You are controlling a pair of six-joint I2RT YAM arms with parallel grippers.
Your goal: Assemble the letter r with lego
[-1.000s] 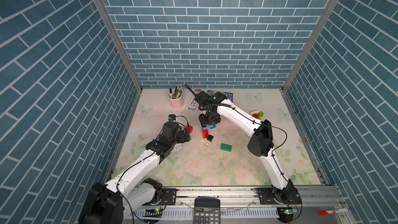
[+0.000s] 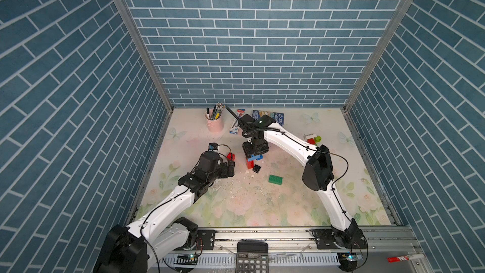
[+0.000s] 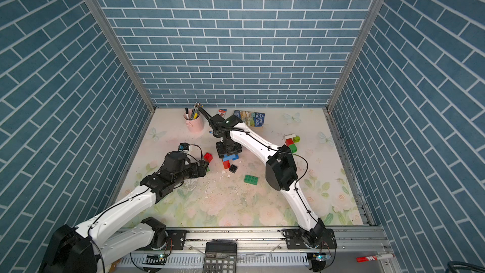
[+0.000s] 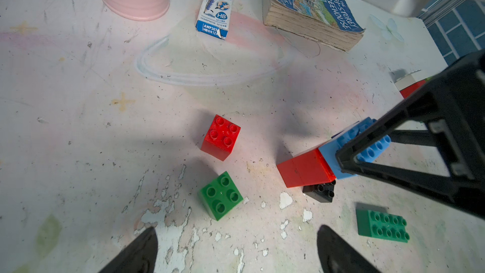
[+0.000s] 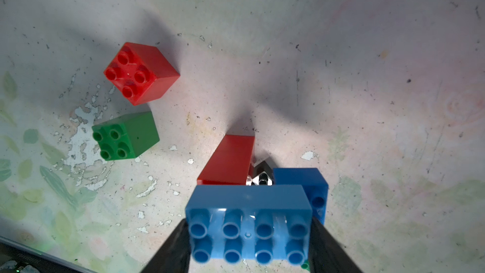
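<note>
My right gripper is shut on a light blue brick (image 5: 247, 197) lying crosswise between its fingers. Under one end of it stands a red stack (image 4: 305, 167); under the other shows a darker blue brick (image 5: 303, 179). Whether the red stack touches the table is unclear. My left gripper stands open and empty, its fingertips wide apart at the bottom of the left wrist view. Ahead of it are a small green brick (image 4: 220, 194) and a red brick (image 4: 221, 136), both studs up.
A small black brick (image 4: 319, 191) sits close by the red stack. A long green brick (image 2: 275, 179) lies further right, and a mixed cluster (image 2: 312, 139) at far right. Pink cup (image 2: 214, 123), box (image 4: 216, 5) and book (image 4: 313, 10) line the back. Front table is clear.
The left gripper has shifted slightly to the right, over the green brick's area. The right gripper, with the blue brick, has come slightly toward the front.
</note>
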